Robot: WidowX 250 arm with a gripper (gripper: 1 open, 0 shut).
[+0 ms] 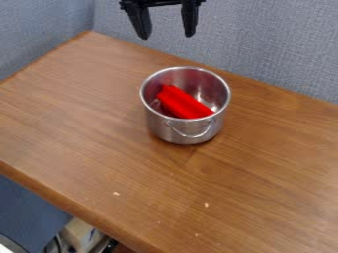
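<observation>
A steel pot (pixel 207 126) with a wire handle stands on the wooden table. A red elongated object (pixel 183 102) lies inside it, tilted along the pot's floor. My black gripper (pixel 164 26) is at the top edge of the view, above and behind the pot, its two fingers spread open with nothing between them.
The wooden table (pixel 93 128) is clear around the pot. Grey padded walls (pixel 271 44) stand along the back and left. Below the table's front-left edge are a dark blue surface and some cables.
</observation>
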